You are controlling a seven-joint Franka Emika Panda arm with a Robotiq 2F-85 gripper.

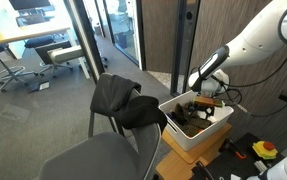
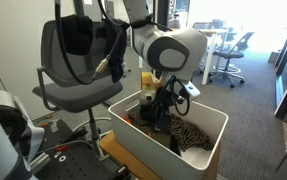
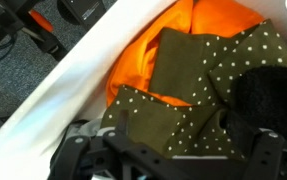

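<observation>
My gripper is open, its two dark fingers spread above the contents of a white bin (image 3: 67, 85). Nothing shows held between them. Below in the wrist view lies a dark olive cloth with pale dots (image 3: 188, 68), beside bright orange fabric (image 3: 138, 62). A fuzzy black item (image 3: 268, 97) rests on the cloth near the right finger. In the second exterior view the gripper reaches down inside the bin (image 2: 148, 146), over dark and brown patterned cloth (image 2: 190, 137). Whether the fingers touch the cloth cannot be made out.
The bin's walls stand close around the gripper. An office chair (image 1: 88, 160) with black cloth (image 1: 123, 100) draped over it stands beside the bin. Grey carpet lies open beyond. A wooden surface (image 1: 178, 160) borders the bin's near side.
</observation>
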